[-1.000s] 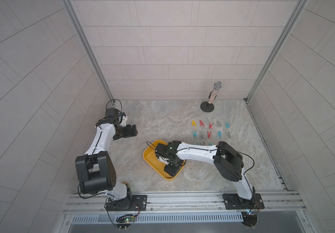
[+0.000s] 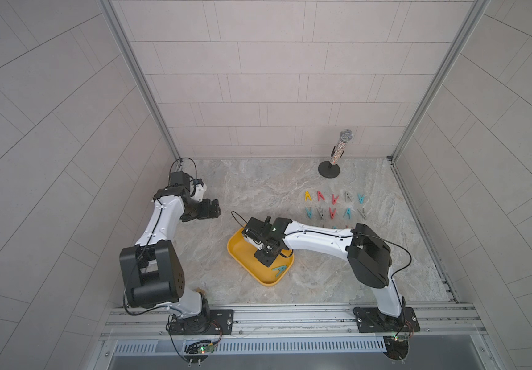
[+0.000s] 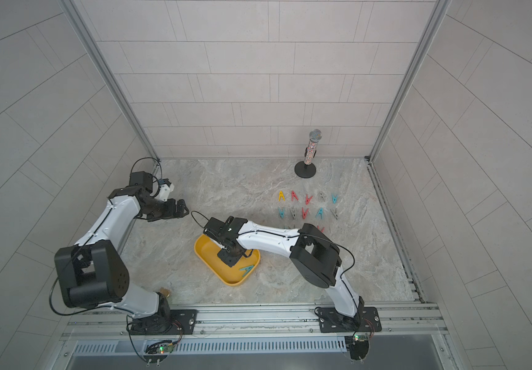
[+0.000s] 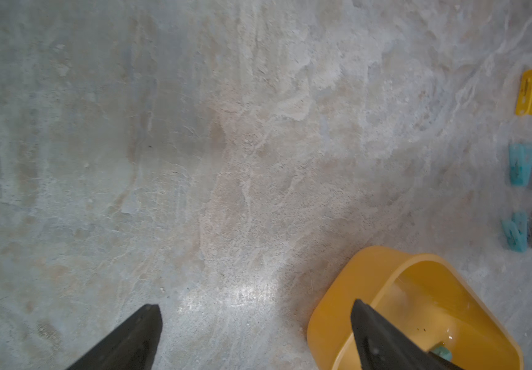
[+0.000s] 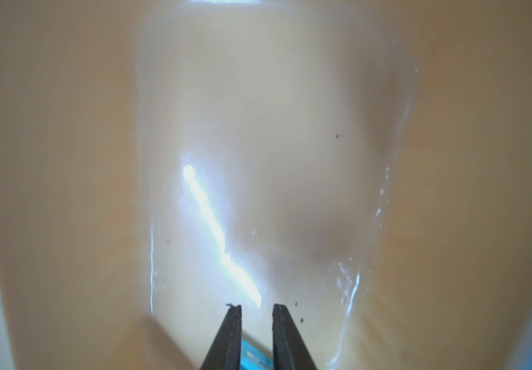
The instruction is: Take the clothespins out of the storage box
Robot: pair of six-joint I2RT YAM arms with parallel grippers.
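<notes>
The yellow storage box (image 2: 241,251) sits on the table's near half. Inside, toward its near right corner, lies a blue-green clothespin (image 2: 280,269). My right gripper (image 2: 266,257) reaches down into the box, just to the far left of that clothespin. In the right wrist view, its narrow fingers (image 5: 231,326) stand a little apart above the bare box floor, and the clothespin (image 5: 254,355) shows beyond the gap at the bottom edge; no grip on it is visible. Left of the box, my left gripper stands wide open and empty over the table.
Several clothespins in yellow, red, grey and blue lie in rows on the table, among them a yellow one (image 2: 307,195). My right arm (image 2: 321,239) partly covers the nearest row. A microphone (image 2: 338,151) stands behind. The table's far left is clear.
My right gripper has shifted away from the near right corner of the box, uncovering the clothespin there. The left gripper has barely moved.
</notes>
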